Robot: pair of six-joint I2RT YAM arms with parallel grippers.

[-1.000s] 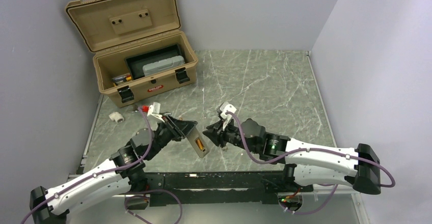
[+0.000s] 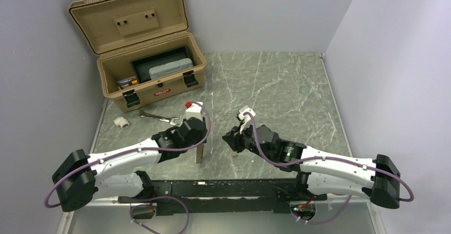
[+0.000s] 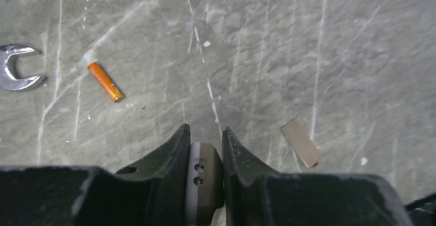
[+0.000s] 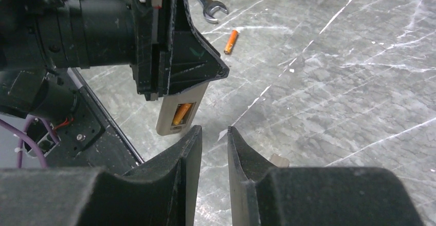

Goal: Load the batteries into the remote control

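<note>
My left gripper is shut on the remote control [image 4: 169, 113], held upright above the table with one orange battery in its open compartment, as the right wrist view shows. A loose orange battery [image 3: 105, 82] lies on the table beside the wrench's jaw end. A small tan piece [image 3: 301, 143], likely the battery cover, lies near the front middle. My right gripper hangs to the right of the remote, slightly open, with nothing between its fingers.
An open tan toolbox [image 2: 151, 93] stands at the back left. A wrench [image 2: 154, 116] and a white fitting [image 2: 120, 122] lie before it. The table's right half [image 2: 287, 90] is clear, bounded by grey walls.
My left gripper has swung toward the back and turned, bringing the remote to a more upright pose. My right gripper has moved slightly to the right and back from where it was.
</note>
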